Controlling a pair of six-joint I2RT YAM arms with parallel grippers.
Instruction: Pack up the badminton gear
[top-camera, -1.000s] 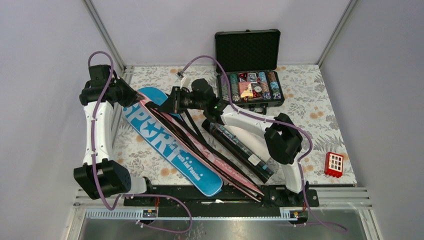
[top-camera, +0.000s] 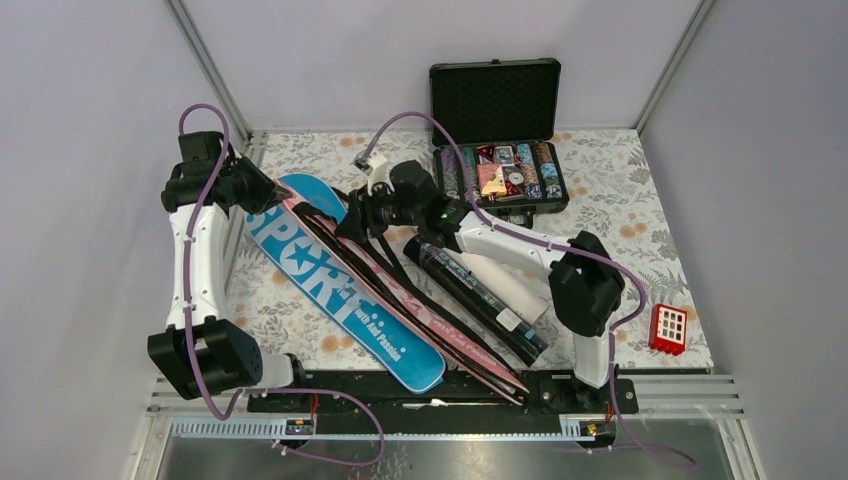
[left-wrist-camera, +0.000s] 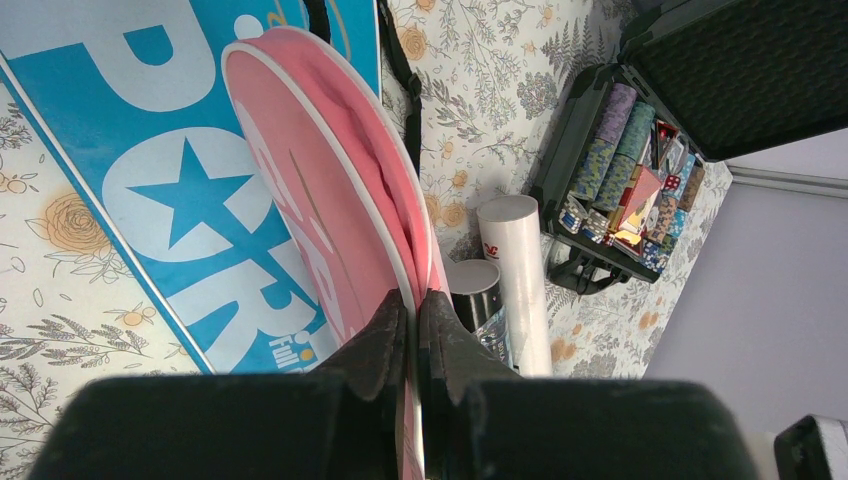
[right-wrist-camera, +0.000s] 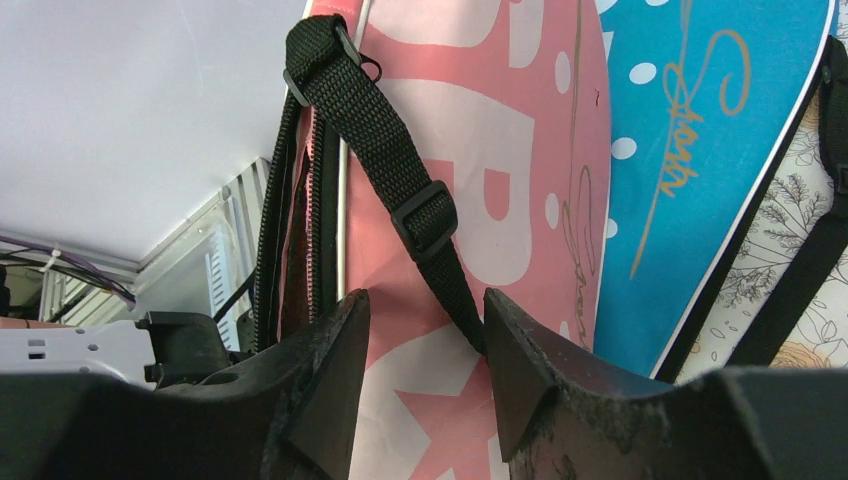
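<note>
A pink racket bag (top-camera: 455, 335) stands edge-up on a diagonal, its zip side with black trim facing right. My left gripper is shut on the rim of its upper end, seen at the far left in the top view. A black strap with buckles (right-wrist-camera: 395, 160) hangs over the pink bag. My right gripper is open in front of that strap; the strap's lower part runs behind one fingertip (right-wrist-camera: 505, 325), with no grip on it. A blue racket bag (top-camera: 320, 285) lies flat beneath and left of the pink one.
Right of the bags lie a black tube (top-camera: 478, 300) and a white tube (top-camera: 500, 285). An open case of poker chips (top-camera: 497, 103) stands at the back, and a red box (top-camera: 668, 329) sits at the right edge. Flowered cloth (top-camera: 620, 230) between them is mostly clear.
My right gripper has shifted right and toward the near side, away from the pink bag's upper end, with its forearm moving right. The left gripper stays about where it was.
</note>
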